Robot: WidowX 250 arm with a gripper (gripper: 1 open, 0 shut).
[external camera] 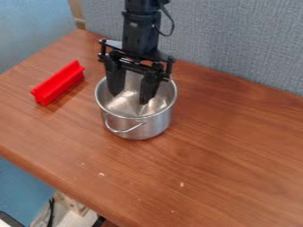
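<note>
My black gripper (133,82) hangs from the top of the view over a silver metal pot (136,124), its two dark fingers reaching down inside the rim. The fingers stand apart, so the gripper is open, and I see nothing held between them. The pot has a thin wire handle at its front and stands upright on the wooden table (219,160). A red block (59,82) lies on the table to the left of the pot.
A grey padded wall (236,44) runs along the back. The table's left edge drops to a blue area at lower left. The table's right and front parts are clear.
</note>
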